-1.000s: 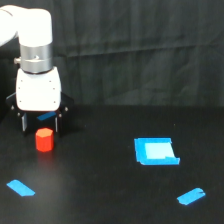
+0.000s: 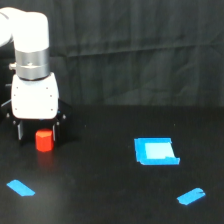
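A small red block (image 2: pixel 44 141) lies on the dark table at the left. My white gripper (image 2: pixel 38 130) reaches down over it. Its dark fingers are spread apart, one to the left of the block and one to the right at its upper edge. The block's front face shows clearly, while its top is partly covered by the gripper body. Whether either finger touches the block cannot be made out.
To the right, a white square (image 2: pixel 159 151) framed in blue tape lies flat on the table. Blue tape strips mark the front left (image 2: pixel 20 188) and front right (image 2: pixel 191 196). A black curtain (image 2: pixel 140 50) hangs behind. The table's middle is clear.
My gripper has come down and slightly left, so it now overlaps the top of the red block. The block stays in about the same place.
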